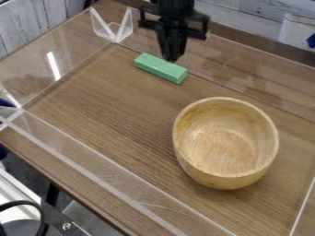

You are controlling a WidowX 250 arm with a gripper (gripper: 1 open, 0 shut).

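Note:
The black gripper [172, 44] hangs over the back middle of the wooden table [92, 120], just above and behind a green block [161, 68] lying flat on it. The gripper looks shut, with nothing visible between its fingers. A large round wooden bowl [226, 143] sits at the front right.
A clear plastic bracket [113, 26] stands at the back left. A clear strip runs along the left and front of the table, with black cables [28, 219] beyond the lower left edge. The left middle and back right of the table are free.

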